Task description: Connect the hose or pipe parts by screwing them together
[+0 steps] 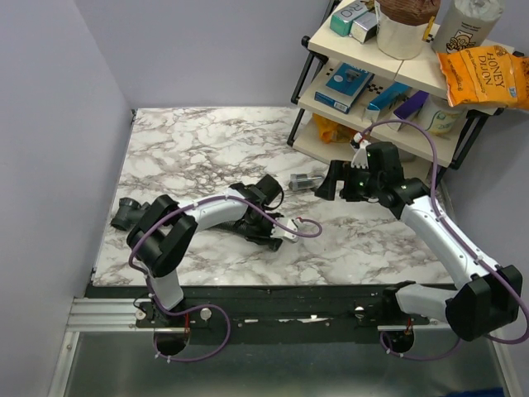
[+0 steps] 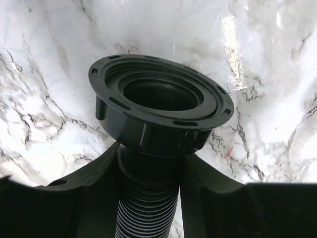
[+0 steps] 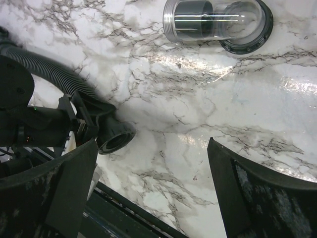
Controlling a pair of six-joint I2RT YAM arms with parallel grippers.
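The black corrugated hose (image 3: 59,69) lies across the left of the table, its far connector (image 1: 126,213) at the left edge. Its flanged end (image 2: 161,126) fills the left wrist view, between the fingers of my left gripper, which sit close around the neck; whether they grip it firmly is unclear. A clear cylinder with a black base (image 3: 218,22) lies at the table's middle back. My right gripper is open above the marble to the right of the left gripper, nothing between its fingers.
A shelf rack (image 1: 372,66) with boxes, bags and containers stands at the back right. Bare marble (image 1: 198,141) covers the back left and front right. A dark table edge (image 1: 347,294) runs along the front.
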